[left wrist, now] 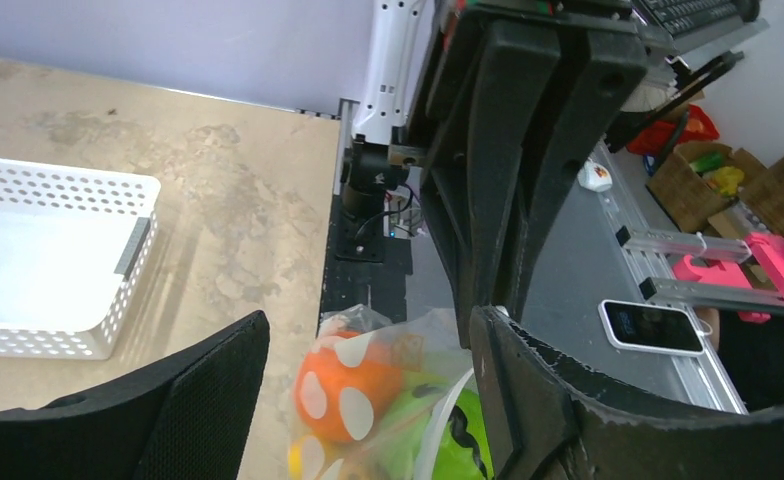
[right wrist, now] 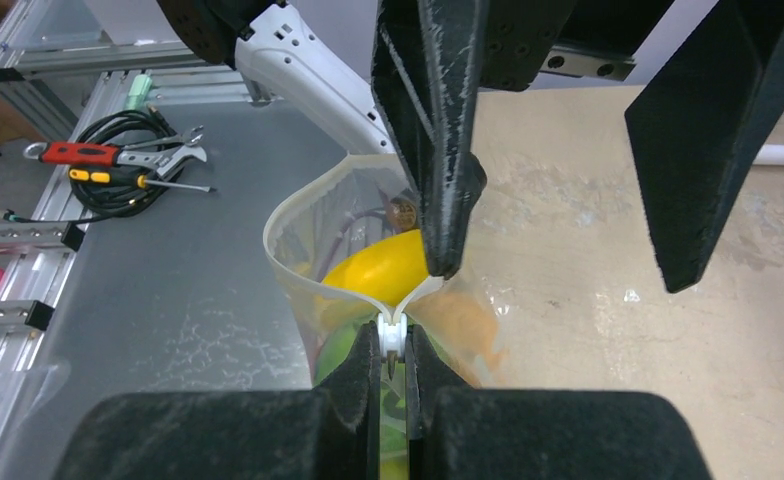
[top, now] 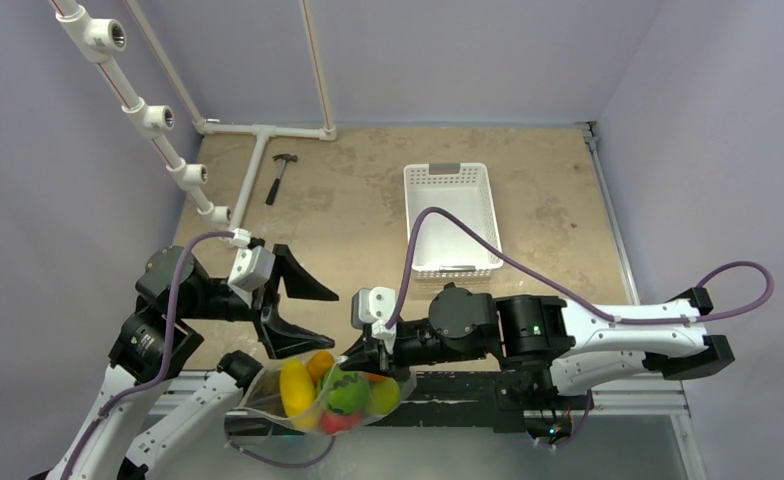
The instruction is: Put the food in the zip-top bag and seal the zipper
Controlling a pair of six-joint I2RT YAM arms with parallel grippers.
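Note:
A clear zip top bag (top: 260, 398) hangs near the table's front edge with its mouth spread on the left. Inside it are a yellow fruit (top: 296, 388), a green striped ball (top: 345, 391), a red piece (top: 340, 420), a yellow-green piece (top: 382, 396) and orange pieces (left wrist: 340, 388). My right gripper is shut on the bag's white zipper slider (right wrist: 392, 335), where the two rims meet. Just above and to the left of it, my left gripper (top: 318, 320) stands open, with one finger (right wrist: 446, 215) close to the bag's rim and nothing held.
An empty white basket (top: 453, 215) stands further back on the table. A hammer (top: 280, 180) lies at the far left beside white pipes (top: 250, 180). Free tabletop spans the middle and right. The two grippers are very near each other.

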